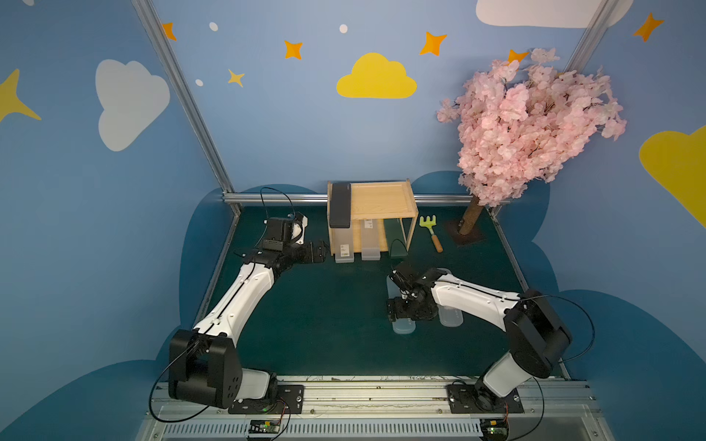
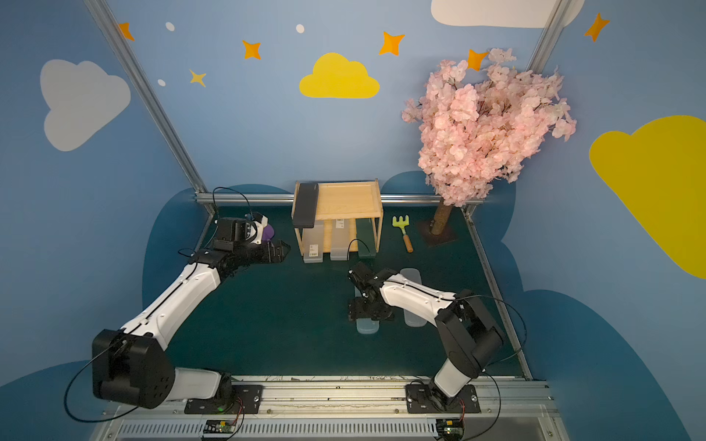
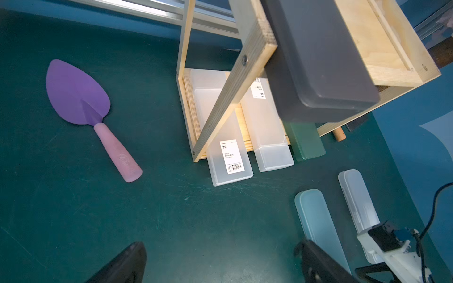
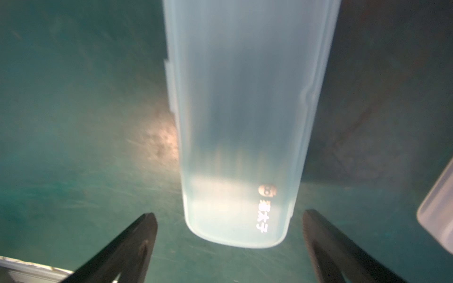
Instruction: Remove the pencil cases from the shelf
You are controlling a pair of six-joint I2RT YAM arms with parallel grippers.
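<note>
On the green mat lies a pale blue pencil case [image 4: 240, 118], flat, its long body running away from me. My right gripper is open above its near end, with a gap on both sides. A second, whitish pencil case [image 3: 361, 198] rests on the mat to its right. Behind them stands the wooden shelf [image 1: 382, 198]. Its lower level bears two clear boxes, one with a label [image 3: 231, 155], the other clear box [image 3: 271, 136] beside it, and a green box [image 3: 304, 141]. A dark grey box [image 3: 325, 61] sits on top. My left gripper is open and empty.
A purple trowel [image 3: 77, 94] lies left of the shelf, and a green fork [image 1: 428, 226] to its right. The pink blossom tree [image 1: 526, 132] stands at the back right. Front left of the mat [image 1: 316, 323] is bare.
</note>
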